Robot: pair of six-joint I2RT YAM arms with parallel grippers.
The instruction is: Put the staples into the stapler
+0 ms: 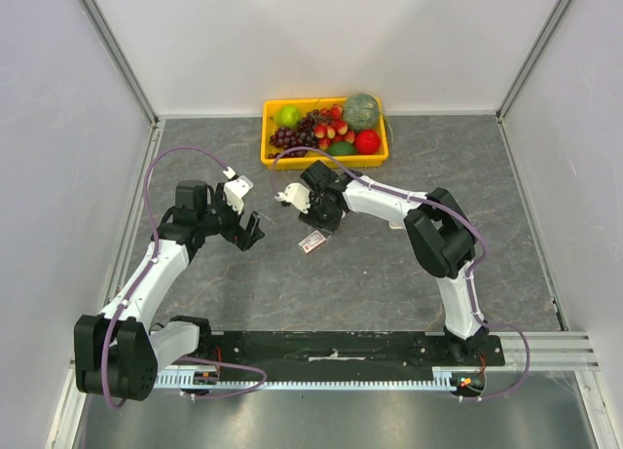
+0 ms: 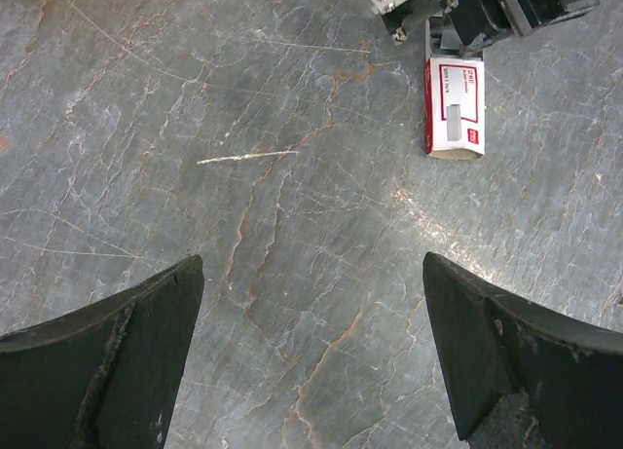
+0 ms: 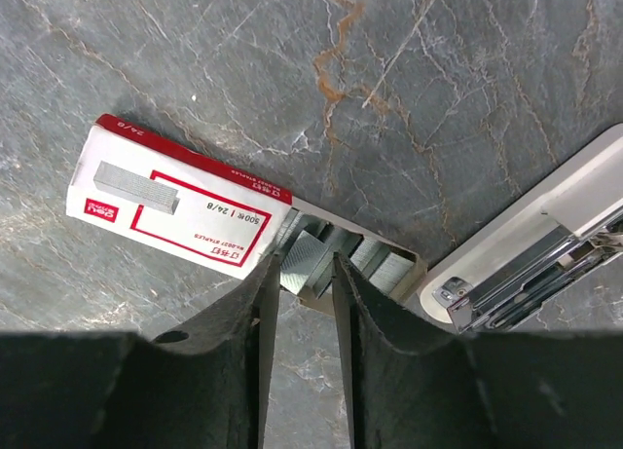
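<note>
The staple box [image 3: 170, 196], white and red, has its inner tray slid out, holding strips of staples [image 3: 389, 274]. My right gripper is part open over the tray, its fingertips at a tilted block of staples; whether they grip it I cannot tell. The stapler [image 3: 526, 235] lies open beside the tray's end. In the top view my left gripper [image 1: 251, 233] hangs open to the left of the box; in its wrist view bare table lies between the fingers, with the box [image 2: 456, 108] beyond.
A yellow crate [image 1: 268, 142] of fruit stands at the back. The grey table is clear at the front and on both sides. A small pale item [image 1: 397, 225] lies right of centre, partly under the right arm.
</note>
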